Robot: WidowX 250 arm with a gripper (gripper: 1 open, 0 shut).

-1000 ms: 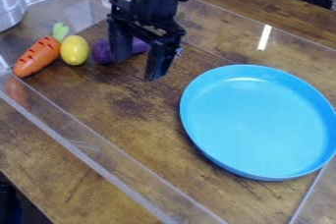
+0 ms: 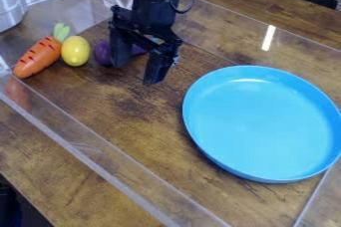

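My black gripper [image 2: 140, 58] hangs over the table at the upper middle, open, its two fingers spread to either side. Behind and under it a purple toy vegetable [image 2: 108, 53], partly hidden by the gripper, lies on the wood. Left of that are a yellow lemon-like toy [image 2: 75, 49] and an orange carrot [image 2: 39, 57] with a green top. Whether the gripper touches the purple toy I cannot tell.
A large blue round tray [image 2: 260, 123] fills the right side of the table. The wooden surface [image 2: 120, 141] at the front left and the back right is otherwise clear. Clear plastic material edges the upper left.
My gripper has shifted slightly to the left, with small changes in the arm's pose. The toys and the tray look unmoved.
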